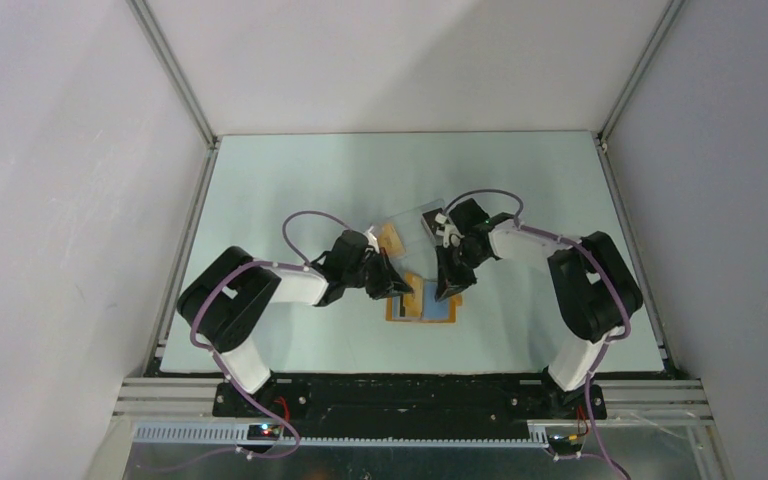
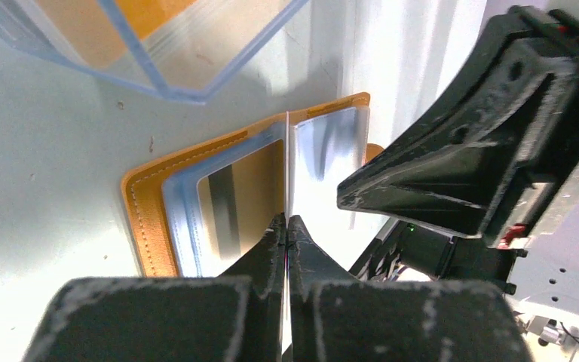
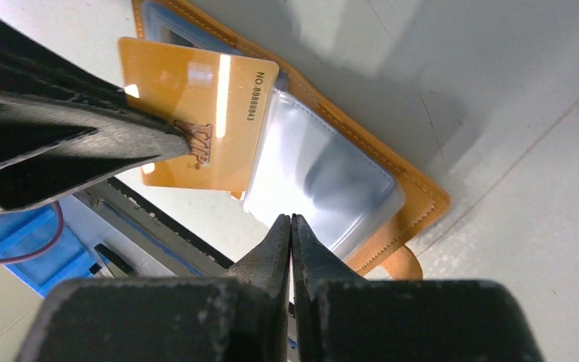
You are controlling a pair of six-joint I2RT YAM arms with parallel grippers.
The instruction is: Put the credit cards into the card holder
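The brown card holder point(image 1: 439, 321) lies open near the table's middle, a clear sleeve on each half. My left gripper is shut on a gold card point(image 3: 196, 113). That card stands steeply over the holder's left half, edge-on in the left wrist view. A gold surface with a dark stripe point(image 2: 225, 211) shows at the left sleeve; I cannot tell whether it is another card or a reflection. Above the right sleeve point(image 3: 324, 162) is my right gripper, its fingertips close together. Nothing shows between them, and any small gap is unclear.
Behind the holder stands a clear tray point(image 1: 413, 222) with a gold card point(image 1: 391, 239) and a dark card point(image 1: 432, 221) in it. Its wall comes close to my left gripper. The table to either side is open.
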